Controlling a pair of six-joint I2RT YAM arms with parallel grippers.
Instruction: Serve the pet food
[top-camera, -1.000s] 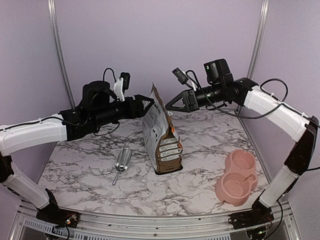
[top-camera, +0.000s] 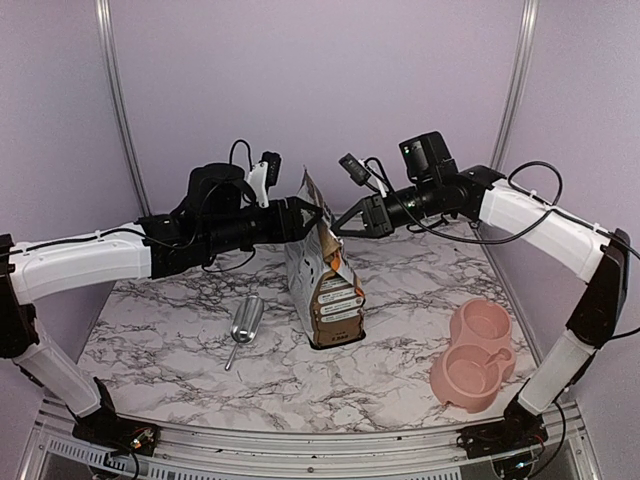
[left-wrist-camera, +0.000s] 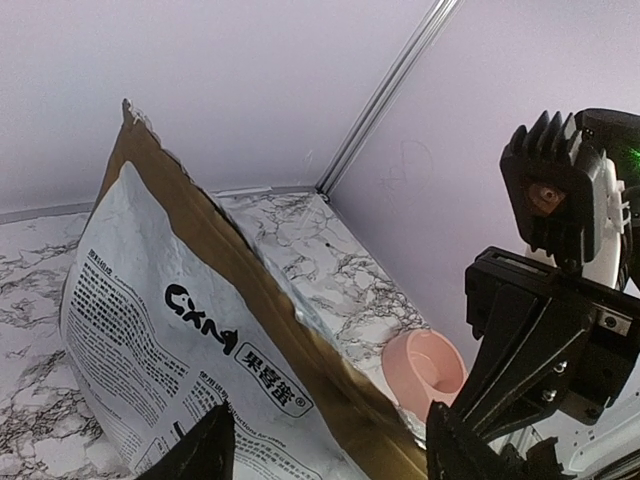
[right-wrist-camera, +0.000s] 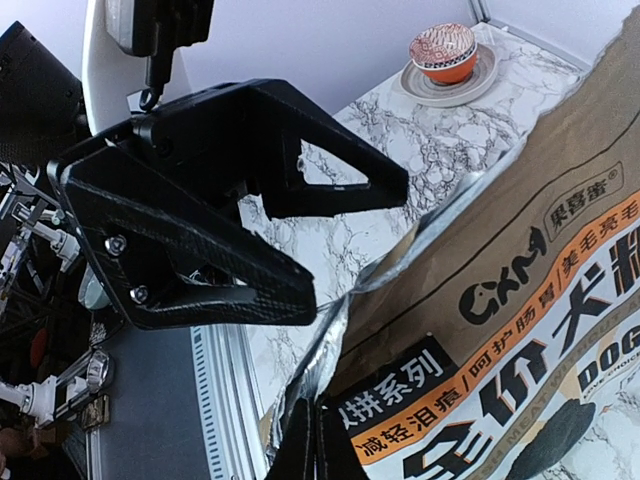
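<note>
The tall pet food bag (top-camera: 309, 270) stands upright mid-table, its brown upper edge running slantwise in the left wrist view. My left gripper is open around that edge, with its fingers (left-wrist-camera: 208, 447) well apart on either side of the bag. At the bag's front upper corner, my right gripper is shut against the silvery edge; whether any film is pinched there is hard to tell. A metal scoop (top-camera: 247, 320) lies left of the bag. The pink double bowl (top-camera: 480, 325) sits at the front right. No food shows.
In the right wrist view, a patterned bowl rests on a grey plate (right-wrist-camera: 486, 76) at the far side. Marble tabletop (top-camera: 400, 310) is clear between the bag and the pink bowl. The two arms are close together above the bag.
The left gripper has moved right and slightly down over the bag's top. The right gripper has lowered, and the bag's front upper corner looks more folded. Scoop and pink bowl are unmoved.
</note>
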